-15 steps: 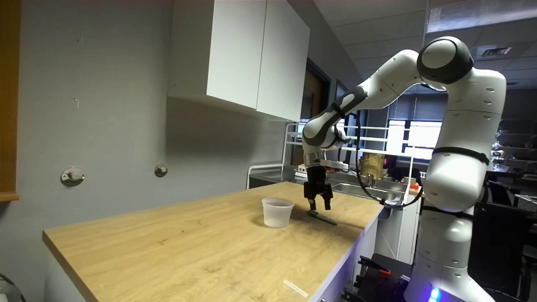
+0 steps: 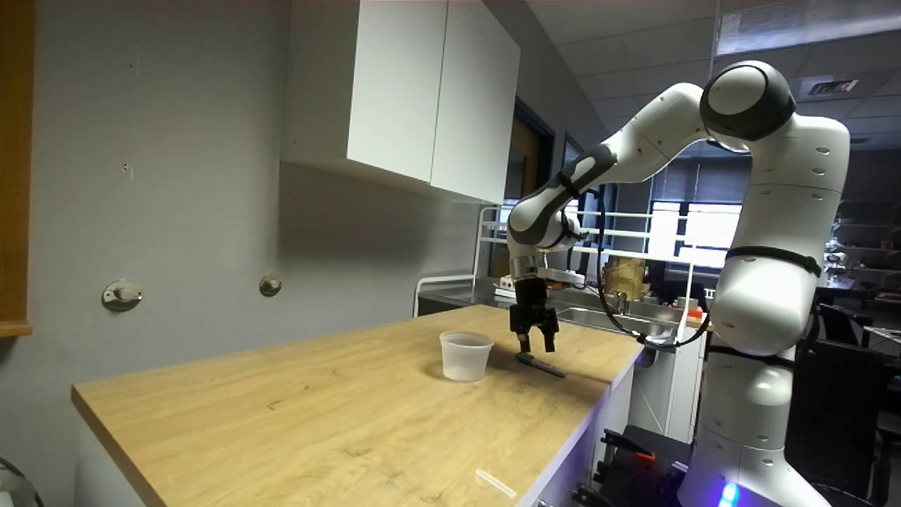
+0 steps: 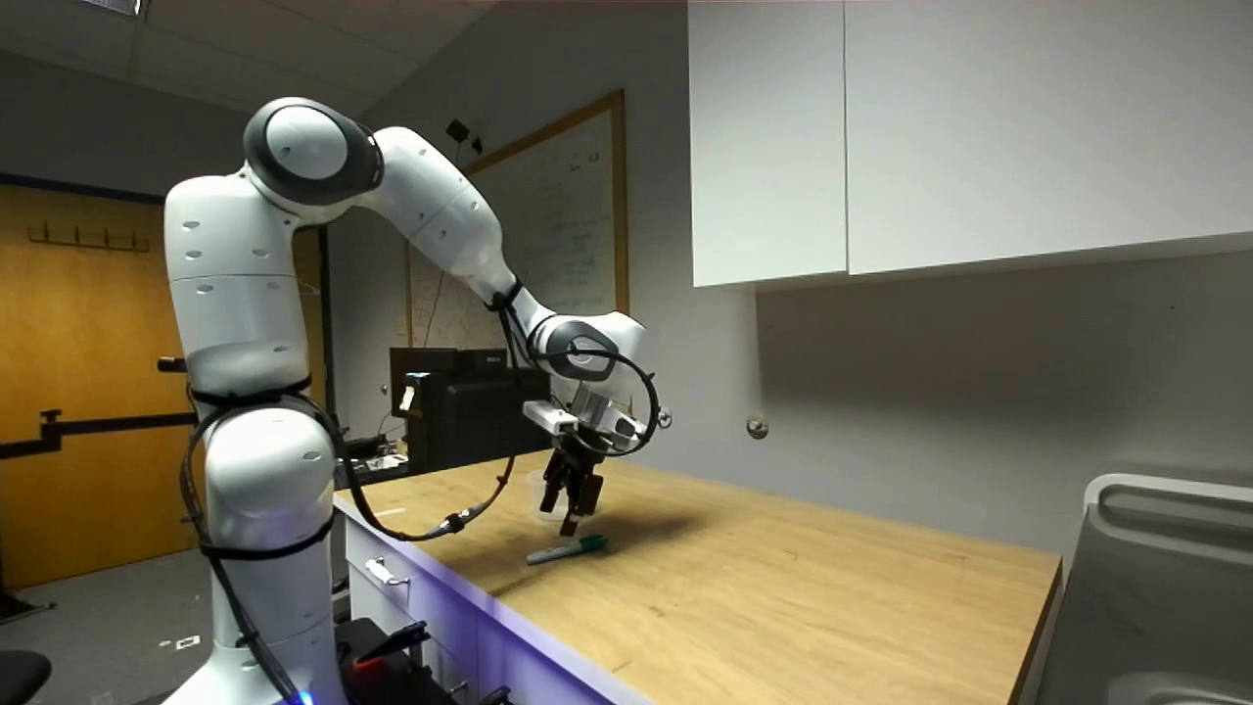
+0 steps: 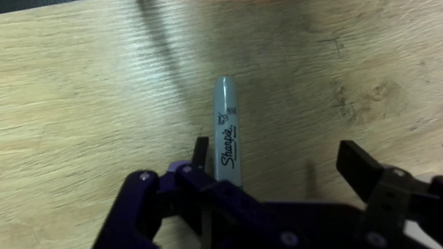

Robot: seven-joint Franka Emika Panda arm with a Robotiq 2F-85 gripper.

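A grey Sharpie marker point(image 4: 226, 128) with a green cap end lies flat on the wooden counter. In exterior view 2 the same marker point(image 3: 567, 550) rests just below the fingertips. My gripper point(image 2: 537, 348) points down over it, open, its fingers apart and holding nothing. The wrist view shows the marker between the gripper's two fingers, closer to the left finger point(image 4: 201, 153) than to the right finger point(image 4: 359, 168); its lower end is hidden behind the gripper. A translucent plastic cup point(image 2: 464, 356) stands upright on the counter beside the gripper, partly hidden behind it in exterior view 2.
The wooden counter point(image 2: 338, 405) is mostly bare, with a small white strip point(image 2: 495, 483) near its front edge. White cabinets point(image 2: 405, 93) hang above the back. A metal sink point(image 2: 608, 320) lies beyond the counter's far end. A cable loops beside the arm.
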